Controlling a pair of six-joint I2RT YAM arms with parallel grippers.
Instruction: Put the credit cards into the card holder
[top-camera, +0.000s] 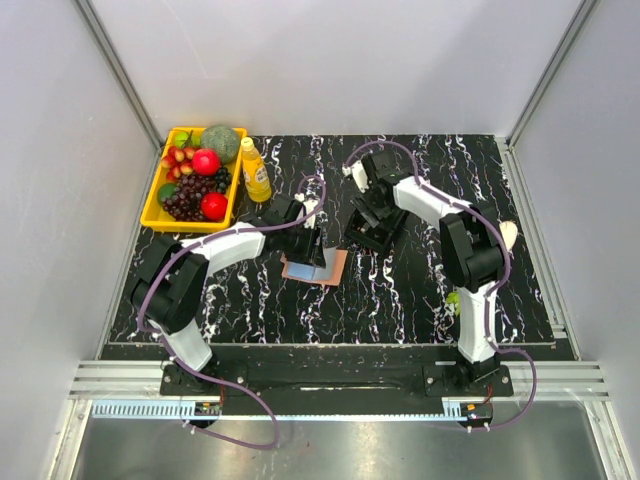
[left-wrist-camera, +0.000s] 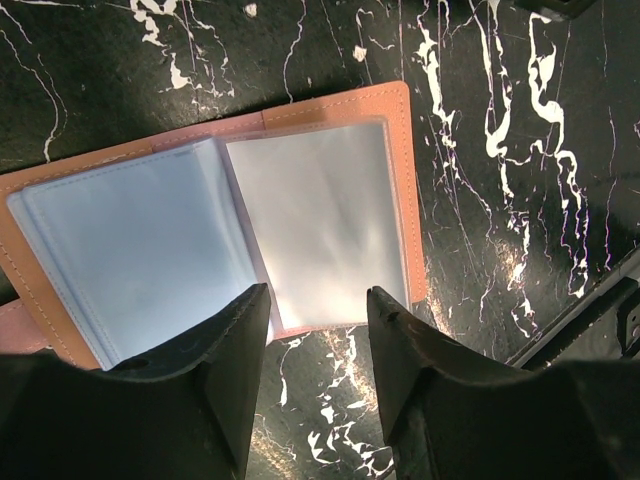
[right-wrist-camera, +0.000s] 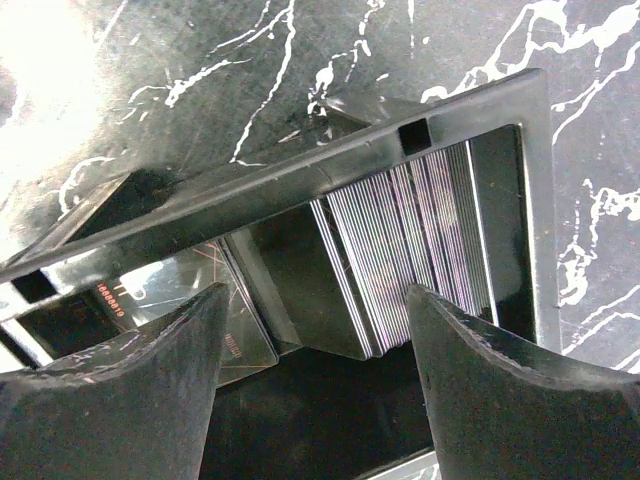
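Observation:
An open card holder (top-camera: 334, 266) lies on the marble top, with a light blue section (left-wrist-camera: 130, 250) and a white section (left-wrist-camera: 315, 220) in the left wrist view. My left gripper is over it, its fingers apart with nothing visible between. A black metal-framed case (right-wrist-camera: 538, 220) holds a row of thin cards (right-wrist-camera: 370, 260) and a dark card printed with numbers (right-wrist-camera: 170, 290). My right gripper stands open low over this case, its fingertips apart beside the cards.
A yellow basket of fruit (top-camera: 152, 213) and a yellow bottle (top-camera: 255, 175) stand at the back left. Objects at the right edge, one pale (top-camera: 508, 233) and one green, are partly behind the right arm. The front middle is clear.

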